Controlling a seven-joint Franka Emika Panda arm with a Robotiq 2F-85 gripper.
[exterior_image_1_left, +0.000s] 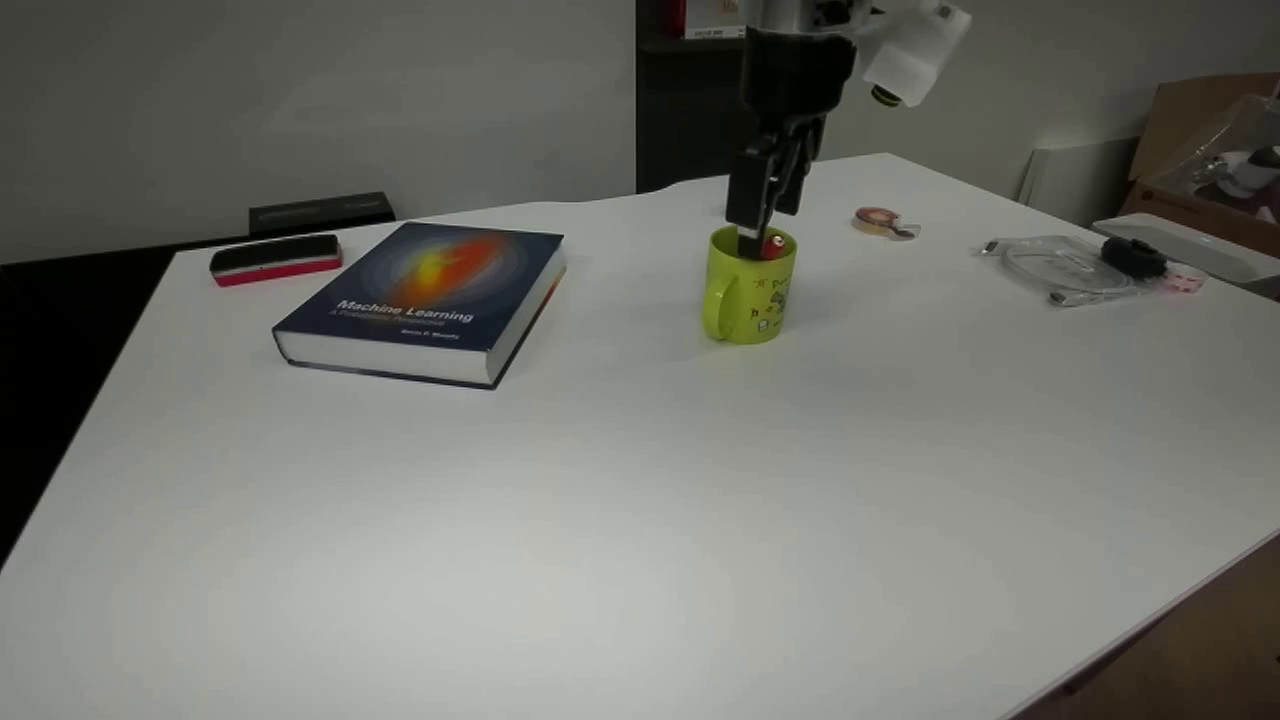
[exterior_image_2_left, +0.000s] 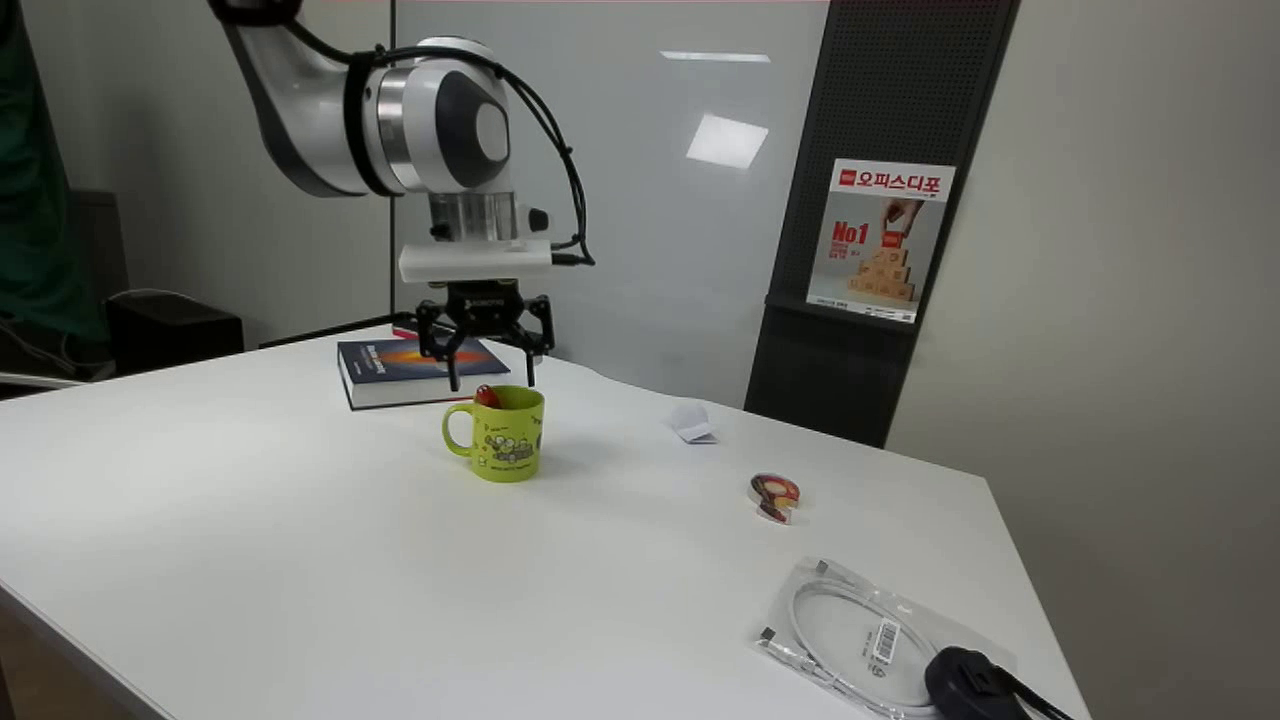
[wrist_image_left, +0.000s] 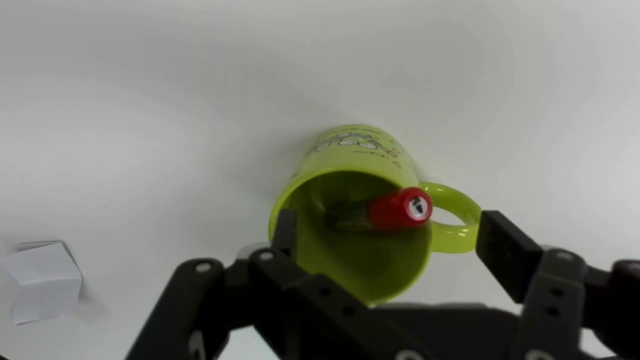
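Note:
A yellow-green mug (exterior_image_1_left: 750, 300) stands upright on the white table, its handle pointing left in the second exterior view. Inside it leans a marker with a red cap (wrist_image_left: 396, 209), the cap resting near the rim on the handle side. My gripper (exterior_image_2_left: 493, 382) points down over the mug with its fingers wide apart. In the wrist view one black fingertip (wrist_image_left: 286, 231) overlaps the mug's rim and the other lies just past the handle (wrist_image_left: 454, 239). Nothing is held between them; the marker's lower end is dim inside the mug.
A thick Machine Learning book (exterior_image_1_left: 420, 300) and an eraser (exterior_image_1_left: 276, 258) lie on the left. Folded white paper (exterior_image_2_left: 692, 422), a tape roll (exterior_image_2_left: 775, 494) and a bagged cable (exterior_image_2_left: 852, 642) lie on the other side. The table's front is clear.

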